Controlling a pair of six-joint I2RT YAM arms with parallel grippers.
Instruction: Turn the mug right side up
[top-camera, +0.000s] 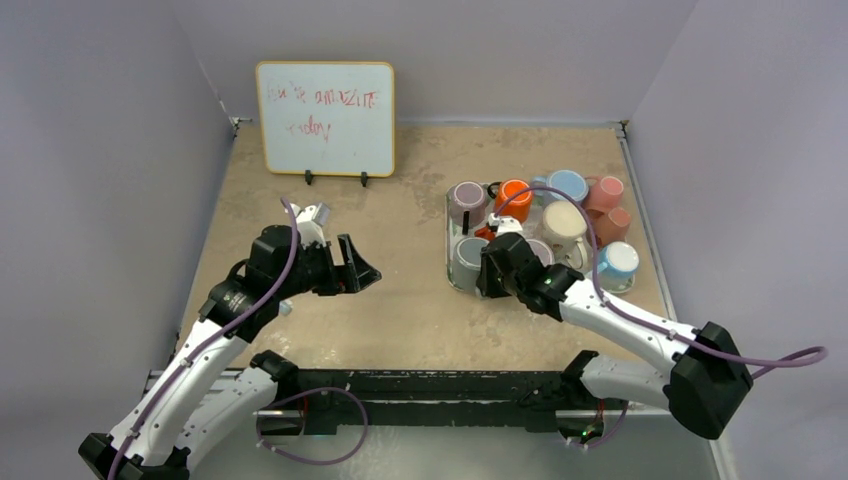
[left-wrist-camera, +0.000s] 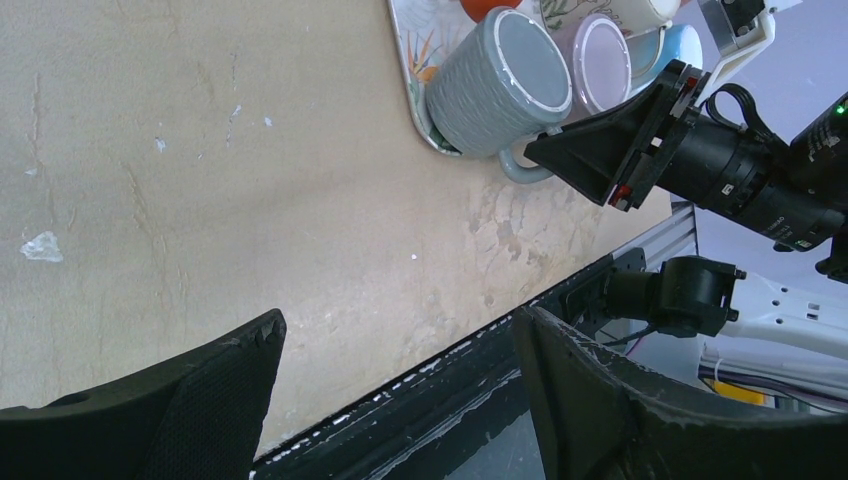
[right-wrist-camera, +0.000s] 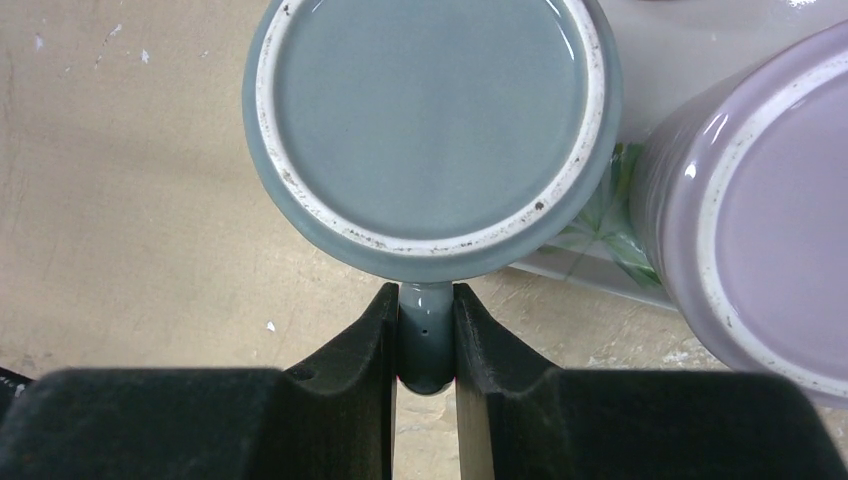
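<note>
The grey-blue mug (top-camera: 468, 262) is bottom up at the tray's near left corner, its unglazed base ring facing the camera in the right wrist view. Its handle (right-wrist-camera: 426, 340) fills the gap between the fingers of my right gripper, which is shut on it with a pad touching each side. From the left wrist view, the ribbed mug (left-wrist-camera: 490, 95) has its mouth toward the tray; whether its rim fully rests there I cannot tell. Well to the left, my left gripper (top-camera: 360, 262) stands open and empty over bare table.
A lilac mug (right-wrist-camera: 790, 230), bottom up, sits close beside the grey-blue one. Several other mugs, including an orange mug (top-camera: 514, 200) and a cream mug (top-camera: 563, 224), crowd the tray. A whiteboard (top-camera: 326, 115) stands at the back left. The table's middle is clear.
</note>
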